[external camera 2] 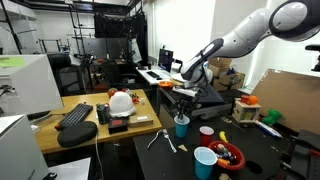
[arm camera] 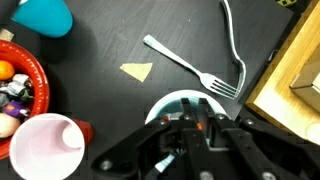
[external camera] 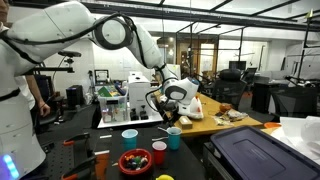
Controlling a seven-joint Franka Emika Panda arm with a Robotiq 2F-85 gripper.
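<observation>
My gripper points down over a teal-blue cup (external camera: 174, 141), whose pale rim (arm camera: 163, 102) shows around the dark fingers in the wrist view. Whether the fingers are apart or hold something is unclear, as the fingertips are dark and close together and the gripper body covers much of the cup. In exterior view 2 the fingers reach down close to the mouth of that cup (external camera 2: 182, 130). A fork (arm camera: 190, 65) and a second metal utensil (arm camera: 235, 48) lie on the dark table just beyond the cup.
A red cup (arm camera: 47, 147) with a white inside, a red bowl (arm camera: 40, 92) of small items and another blue cup (arm camera: 45, 14) stand nearby. A wooden surface (arm camera: 275, 95) borders the dark table. Something yellow (external camera: 164, 177) lies at the front.
</observation>
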